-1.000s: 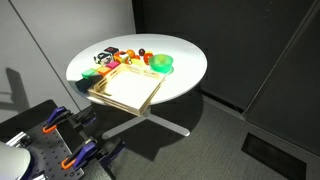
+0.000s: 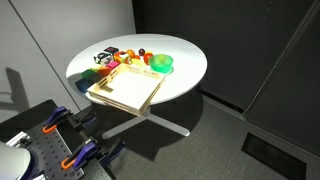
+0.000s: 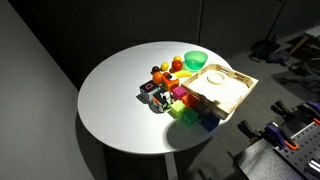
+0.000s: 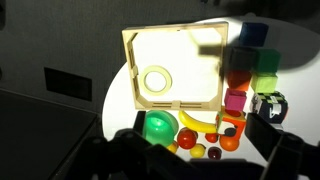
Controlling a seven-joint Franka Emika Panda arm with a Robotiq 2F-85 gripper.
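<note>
My gripper is open in the wrist view, its two dark fingers wide apart at the lower left and right. Nothing is held between them. Beyond the fingers lies a shallow wooden tray (image 4: 219,90), with a pale ring (image 4: 147,80) inside it. A green bowl (image 4: 160,127) shows beside the left finger, partly covered by it. Between the fingers lie a yellow banana (image 4: 197,122) and several small round fruits, among them a red one (image 4: 187,139). Neither exterior view clearly shows the gripper.
Coloured blocks crowd one side of the tray, including a dark blue one (image 3: 209,121) and a pink one (image 4: 235,100). A black-and-white patterned cube (image 4: 268,106) stands among them. Much of the round white table (image 3: 120,110) is bare. The tray sits near the table edge.
The blocks at the tray's left look darker in exterior view 1 than before. The tray, bowl and fruits have not visibly moved.
</note>
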